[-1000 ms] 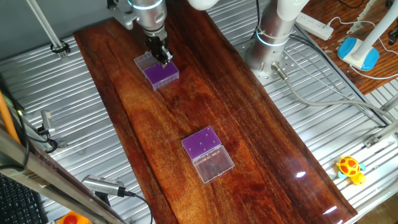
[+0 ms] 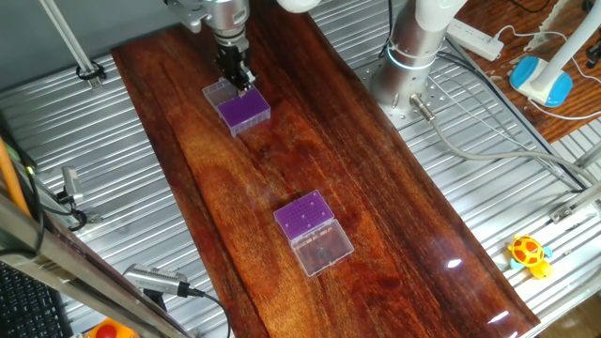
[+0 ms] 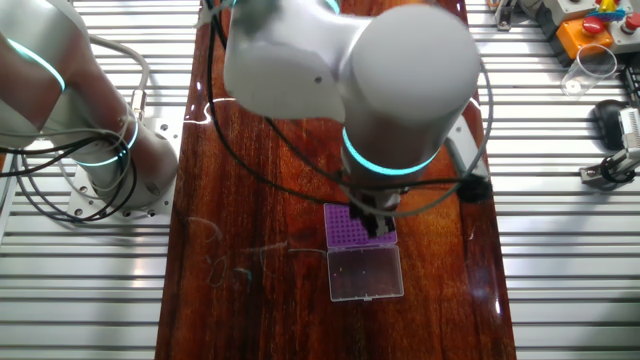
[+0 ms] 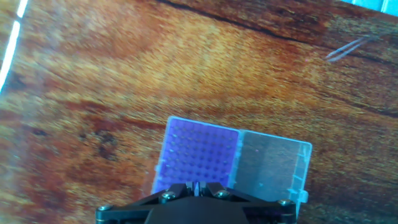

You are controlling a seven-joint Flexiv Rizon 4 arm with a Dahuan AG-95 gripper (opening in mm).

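Observation:
Above the farther box, my gripper (image 2: 241,89) points down, its tip overlapping the purple rack (image 2: 244,110) near the hinge side. Seen from the wrist, the gripper has its dark fingers close together at the rack's (image 4: 198,152) lower edge. A small pale spot shows between them; whether it is a held object or the rack behind is unclear. The rack has rows of holes, and its clear lid (image 4: 270,163) lies open beside it. A second purple rack (image 2: 303,214), with a few pale dots on top, sits nearer with its clear lid (image 2: 322,249) open.
Both boxes rest on a long brown wooden board (image 2: 376,225) over slatted metal. Bare wood lies between them. My arm's base (image 2: 404,80) stands at the board's right edge, and a toy turtle (image 2: 528,252) lies off to the right.
My gripper has shifted slightly left over the far rack, and the wrist above it has moved slightly up in the view. Both boxes stay in place.

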